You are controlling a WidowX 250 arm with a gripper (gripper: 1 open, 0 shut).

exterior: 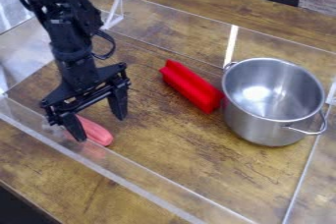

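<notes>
My gripper (86,105) is low over the wooden table at the left, its black fingers spread open around a pink object (96,134) with a pale end, lying near a clear strip along the front. The pale end is partly hidden by the fingers. A red elongated block (191,84) lies in the middle, and a steel pot (272,102) with side handles stands at the right.
Clear transparent edges or walls run along the front, back and right of the work area. The bare wood (184,169) between the pink object and the pot is free.
</notes>
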